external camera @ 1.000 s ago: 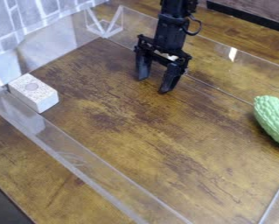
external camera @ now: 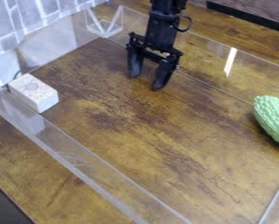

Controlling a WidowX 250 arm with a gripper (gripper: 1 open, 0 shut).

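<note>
My black gripper (external camera: 146, 70) hangs at the top centre over the wooden floor, fingers pointing down and spread open, with nothing visible between them. A white patterned block (external camera: 33, 93) lies at the left. A green bumpy object (external camera: 272, 118), like a bitter melon, lies at the right edge, partly out of view.
A clear low wall (external camera: 94, 166) borders the wooden work area (external camera: 153, 140). The middle and front of that area are free. A white and grey patterned material stands at the back left.
My gripper has shifted slightly left and up compared with about a second ago. The block and the green object look unmoved.
</note>
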